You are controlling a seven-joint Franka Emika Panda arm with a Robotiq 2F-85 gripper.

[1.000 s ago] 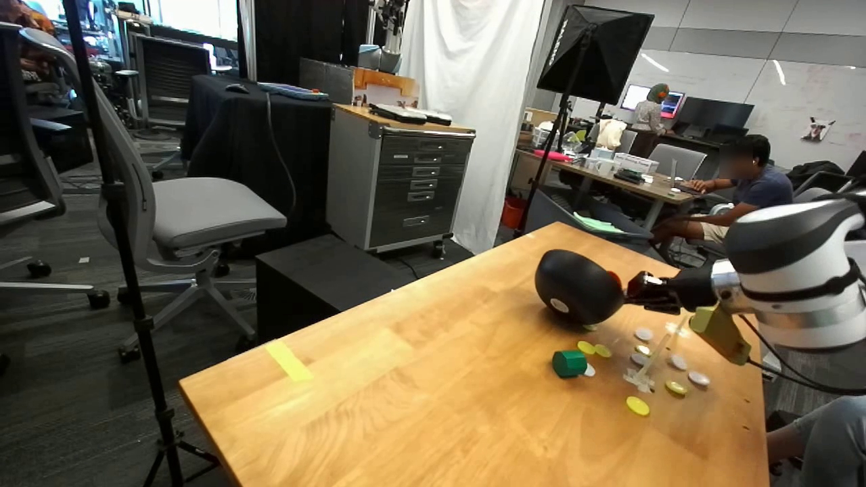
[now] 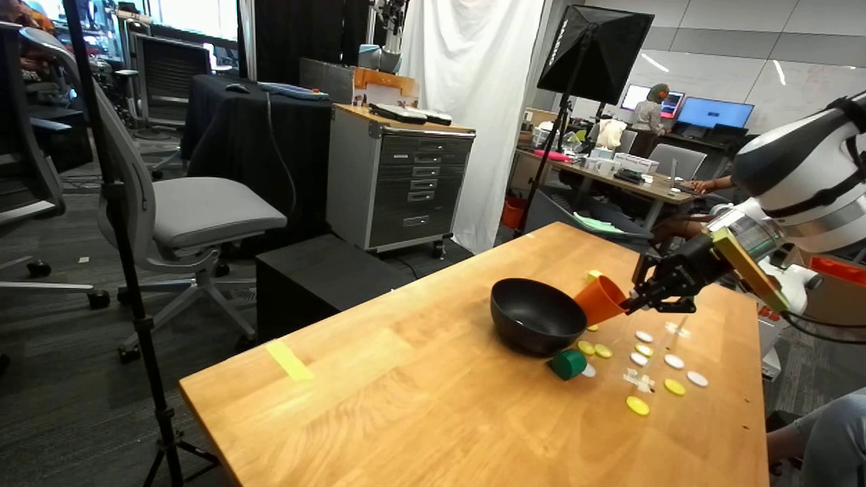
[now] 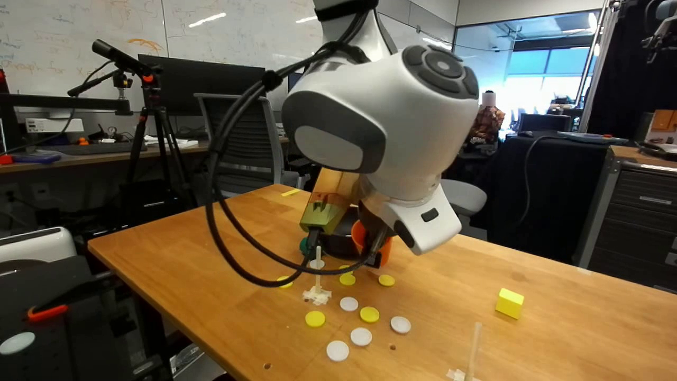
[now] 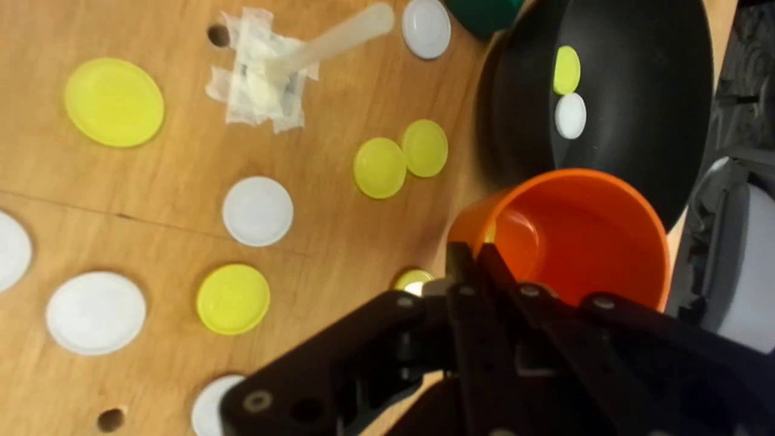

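An orange cup [image 2: 601, 299] is tilted against the right side of the black bowl [image 2: 537, 316], its wall pinched by my gripper. In the wrist view the cup's open mouth faces the camera, with a sliver of yellow inside near the fingers. The bowl stands on the table with a yellow disc [image 4: 567, 70] and a white disc [image 4: 570, 116] inside. Several more yellow discs [image 4: 115, 102] and white discs [image 4: 258, 211] lie scattered on the wood near the cup. In exterior view 2 the arm hides most of the bowl and the gripper.
A green block [image 2: 568, 364] sits close to the bowl's near side. Taped upright sticks [image 4: 330, 43] rise from the table among the discs. One yellow cube [image 3: 509, 304] stands apart from them. The table's left half [image 2: 365, 389] is mostly clear.
The bowl, earlier tipped on its side by the gripper, now rests upright and farther left. The orange cup, mostly hidden before, is in plain view. The arm has risen and turned.
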